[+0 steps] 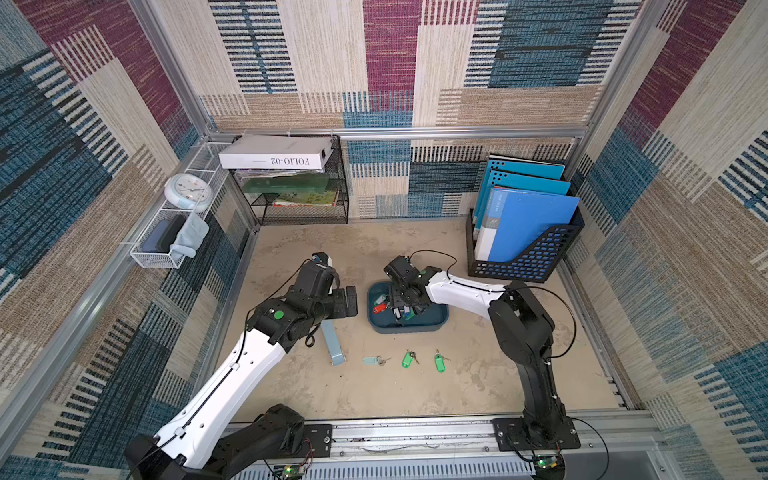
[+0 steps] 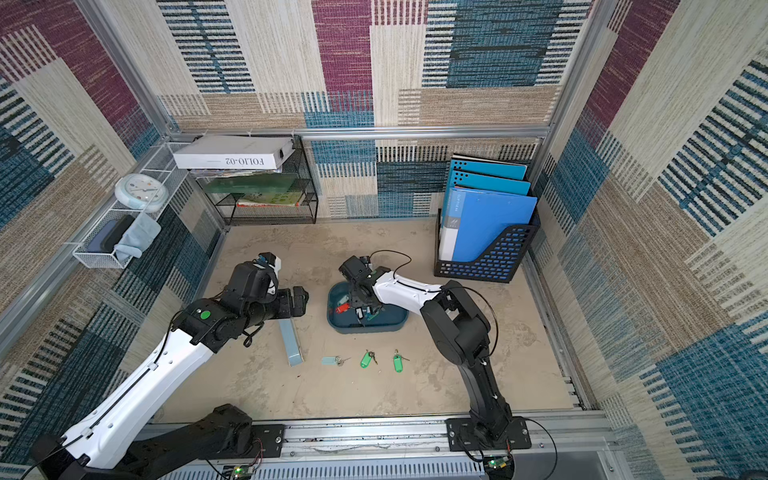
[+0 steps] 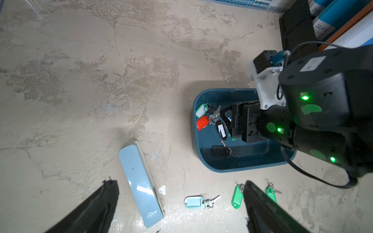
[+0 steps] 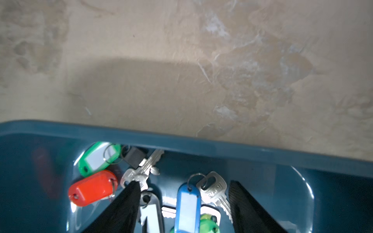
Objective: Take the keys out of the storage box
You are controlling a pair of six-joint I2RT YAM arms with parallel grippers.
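Observation:
A dark teal box (image 3: 209, 163) holds several key sets: a red tag (image 4: 91, 187), a green tag (image 4: 99, 157), a blue tag (image 4: 187, 207), silver keys and black fobs. My right gripper is down at the box, its fingers partly open on either side of the blue tag and nearby keys; contact cannot be told. My left gripper stands open left of the box, above the table, nothing between its fingers. On the table in front of the box lie a pale blue tag (image 3: 194, 202) and two green tags (image 3: 237, 197), with keys.
A long pale blue object (image 3: 141, 182) lies left of the box. A black file holder (image 1: 524, 260) with folders stands back right, a wire shelf (image 1: 340, 192) back left. The table behind the box is clear.

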